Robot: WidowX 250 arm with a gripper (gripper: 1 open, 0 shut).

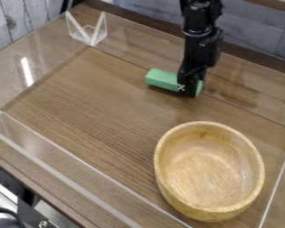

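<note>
A green block [167, 78] lies flat on the wooden table in the upper middle of the camera view. My black gripper [191, 84] reaches down from the top and is shut on the block's right end, its fingers partly covering that end. The exact grip is small and dark in the view.
A large tan bowl [209, 200] sits at the lower right. A clear plastic object [88, 28] stands at the back left. The table [74, 125] is otherwise bare across the left and middle. Dark items lie beyond the table's lower-left edge.
</note>
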